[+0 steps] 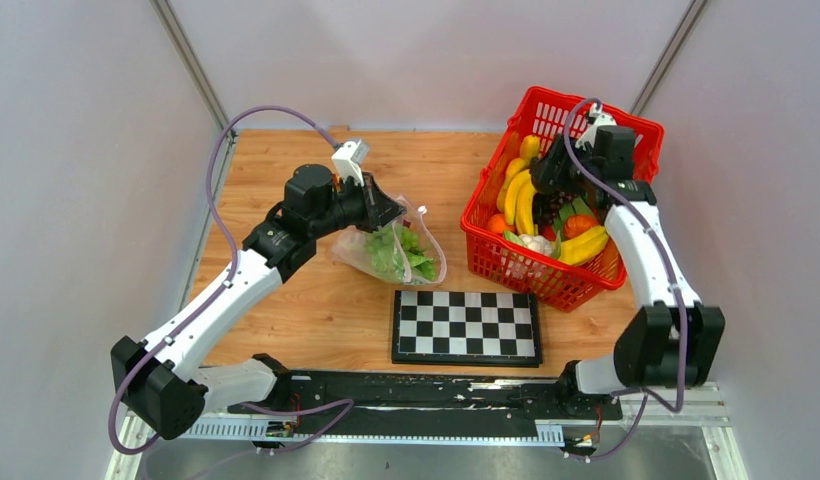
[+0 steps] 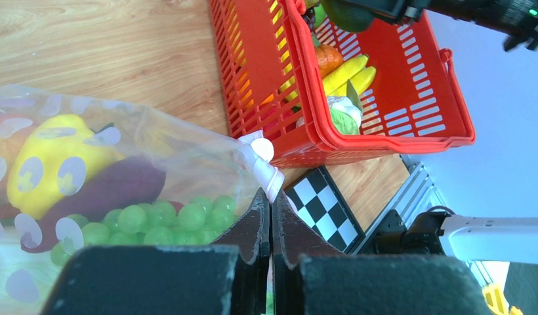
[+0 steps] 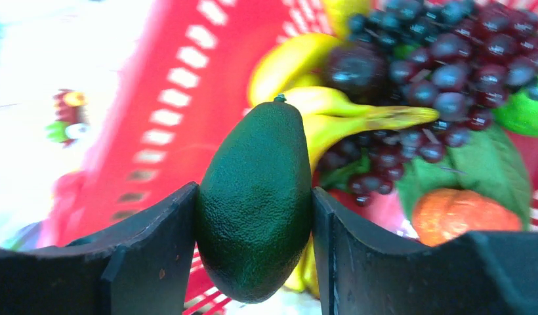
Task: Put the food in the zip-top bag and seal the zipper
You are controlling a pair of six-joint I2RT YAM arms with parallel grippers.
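Observation:
In the right wrist view, a dark green avocado-like fruit (image 3: 256,203) sits gripped between the fingers of my right gripper, above the produce in the red basket (image 1: 563,290). The clear zip top bag (image 1: 356,252) rests on the table with leafy greens (image 1: 416,258) showing in it. Through its film the left wrist view shows a yellow pepper (image 2: 60,164), a purple eggplant (image 2: 115,187) and green grapes (image 2: 155,223). My left gripper is shut on the bag's rim near the white slider (image 2: 263,149).
Bananas (image 1: 525,205), dark grapes (image 3: 450,65) and an orange pumpkin (image 3: 460,216) lie in the basket. A checkered board (image 1: 466,328) lies in front of the bag. Bare wood (image 1: 436,160) shows behind the bag.

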